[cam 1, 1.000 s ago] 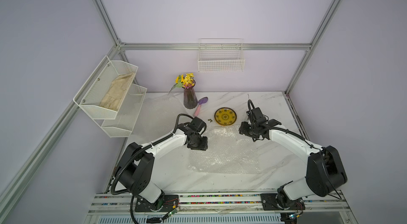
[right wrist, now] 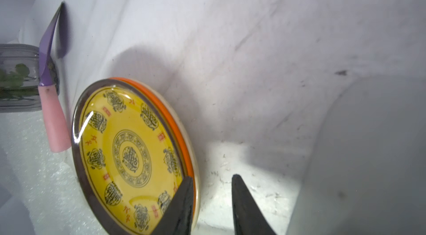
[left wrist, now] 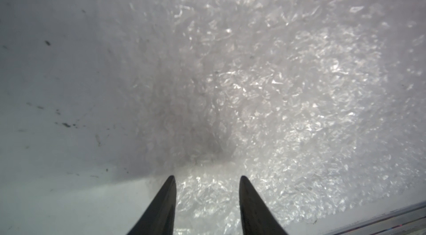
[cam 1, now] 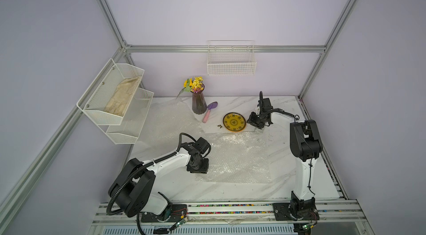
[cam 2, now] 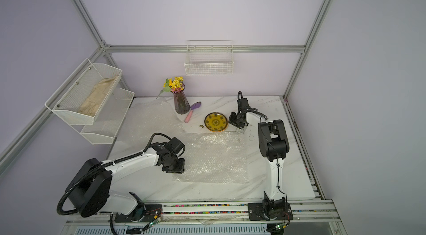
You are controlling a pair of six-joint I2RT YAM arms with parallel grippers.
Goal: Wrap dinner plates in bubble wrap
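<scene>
A stack of plates, yellow patterned on top [cam 1: 233, 121] with orange and cream rims below [right wrist: 180, 137], lies at the back middle. In front, a sheet of bubble wrap [cam 1: 237, 159] lies flat. My left gripper hangs over its near left part, fingers apart, nothing between them. My right gripper is beside the plates' right rim, fingers apart; one finger overlaps the rim in view, and contact cannot be told.
A vase of flowers [cam 1: 198, 103] and a pink-handled spatula [cam 1: 206, 115] stand and lie left of the plates. Wire shelves [cam 1: 102, 117] hang at left. The front right table [cam 1: 284, 177] is clear.
My right arm has swung toward the back, bringing its gripper beside the plates, which shifted slightly left. My left gripper has moved toward the front left.
</scene>
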